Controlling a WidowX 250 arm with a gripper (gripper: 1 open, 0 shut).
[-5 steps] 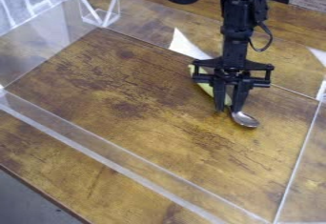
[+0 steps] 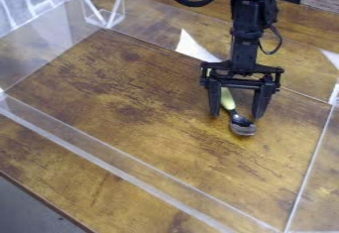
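Observation:
My black gripper (image 2: 240,105) hangs low over the right part of the wooden board, open, its fingers spread on either side of a utensil lying on the wood. The utensil has a pale yellow-green handle (image 2: 227,99) running up under the gripper and a shiny metal head (image 2: 241,127) toward the front, like a spoon. Whether the fingertips touch the wood or the handle is hard to tell.
The wooden surface (image 2: 119,118) is clear to the left and front. Transparent low walls border it, and a white angled piece (image 2: 196,46) stands behind the arm.
Since a second ago the gripper has shifted slightly and its fingers have spread. The spoon's head has moved a little left, its handle now more upright in the view.

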